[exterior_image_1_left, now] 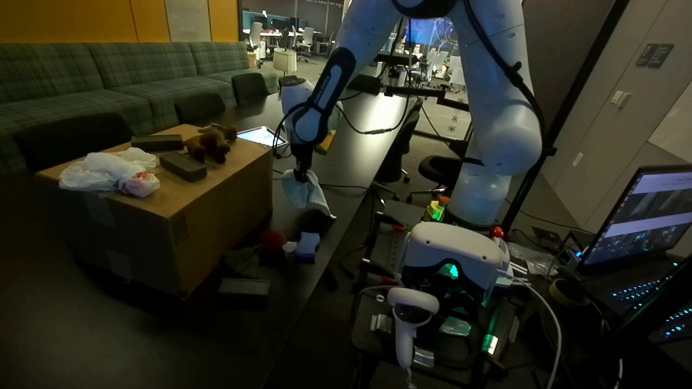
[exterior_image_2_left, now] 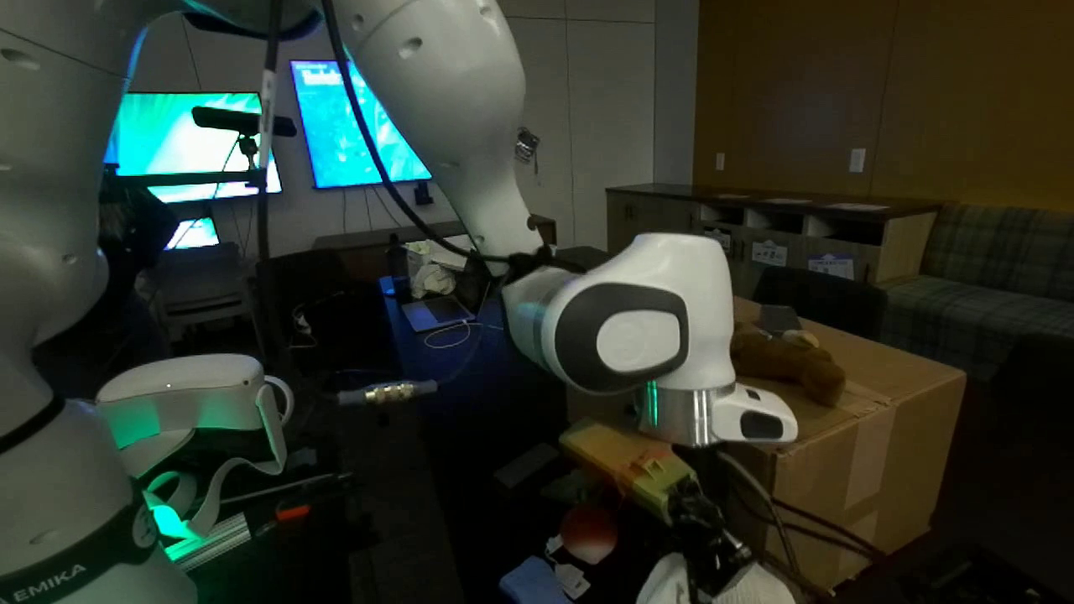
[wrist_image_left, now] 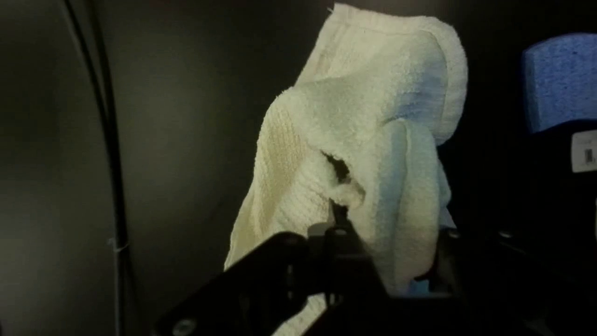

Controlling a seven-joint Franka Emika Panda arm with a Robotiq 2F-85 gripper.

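A white cloth (exterior_image_1_left: 305,192) hangs bunched from my gripper (exterior_image_1_left: 301,174), which is shut on it. Its lower corner dangles just over or touches the dark table; I cannot tell which. In the wrist view the folded cloth (wrist_image_left: 358,112) fills the middle, pinched at the dark fingers (wrist_image_left: 338,238). Only part of the cloth (exterior_image_2_left: 664,584) shows at the bottom of the second exterior view, below the arm.
A cardboard box (exterior_image_1_left: 220,220) stands left of the gripper, bearing a plastic bag (exterior_image_1_left: 107,172), dark blocks and a brown plush toy (exterior_image_1_left: 212,142). Nearer on the table lie a blue sponge (exterior_image_1_left: 307,246), a red ball (exterior_image_1_left: 272,241) and a dark block (exterior_image_1_left: 244,289). A tablet (exterior_image_1_left: 262,136) lies behind.
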